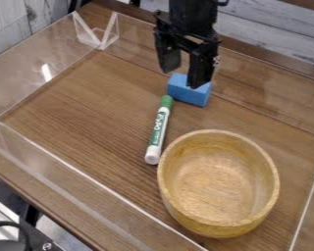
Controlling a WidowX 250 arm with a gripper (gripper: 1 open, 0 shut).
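My black gripper (187, 54) hangs at the top centre, open, its two fingers above and around the back of a small blue block (188, 90) on the wooden table. A green-and-white marker (157, 132) lies below and left of the block. A large tan bowl (219, 216) stands at the lower right.
The wooden table (75, 127) is largely clear on the left and right. Clear plastic pieces (101, 34) sit at the upper left edge. A dark cable (9, 230) is at the lower left corner.
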